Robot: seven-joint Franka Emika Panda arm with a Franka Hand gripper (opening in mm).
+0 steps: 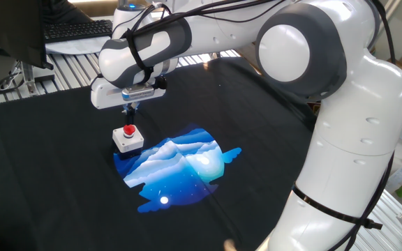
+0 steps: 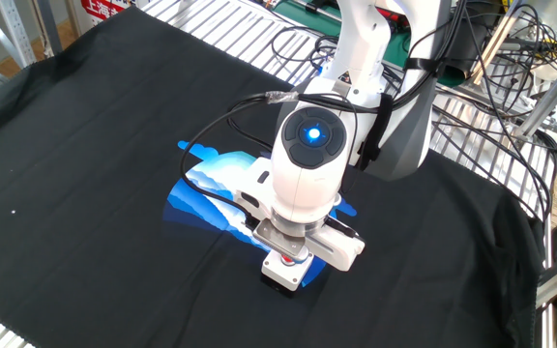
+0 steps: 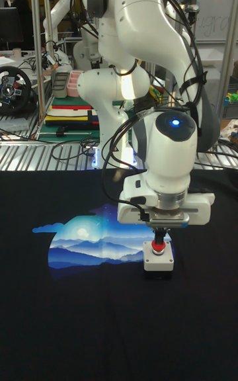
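Note:
A white box with a red push button [image 1: 129, 130] on top stands on the black cloth, at the edge of the blue printed picture. Directly over it, my gripper [image 1: 129, 123] points straight down, its dark fingers [image 3: 159, 234] close together in the third exterior view. Their tips are at the red button [image 3: 158, 246] and seem to touch it, though how hard cannot be told. Nothing shows held between them. From above, the gripper's body covers part of the box [image 2: 287, 272] and hides the fingers in the second exterior view.
The blue mountain picture [image 1: 180, 171] lies flat on the black cloth [image 1: 47, 167]. Free cloth spreads widely around the box. A slatted metal table [image 3: 42, 157] shows beyond the cloth, with a keyboard [image 1: 75, 30] at the far left. Cables [image 2: 222, 126] hang along my arm.

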